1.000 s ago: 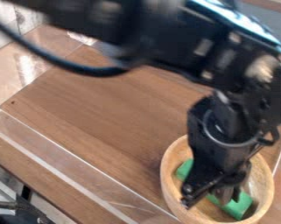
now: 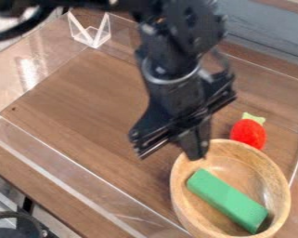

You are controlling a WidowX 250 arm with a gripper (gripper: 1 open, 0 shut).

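The black gripper (image 2: 192,143) hangs over the middle of the wooden table, just above and left of the wooden bowl's back rim; its fingertips are small and dark, and how far apart they stand is unclear. A green block (image 2: 226,199) lies inside the bowl (image 2: 188,221) at the lower right. A red strawberry-like toy (image 2: 248,134) with a light green top sits behind the bowl.
Bare tabletop (image 2: 83,112) spreads to the left. A white wire-like object (image 2: 89,30) stands at the back left. A clear strip runs along the table's left front, with dark gear beyond it at the lower left.
The arm has risen and moved back and left out of the bowl, uncovering the green block and the red toy. The block still lies in the bowl.
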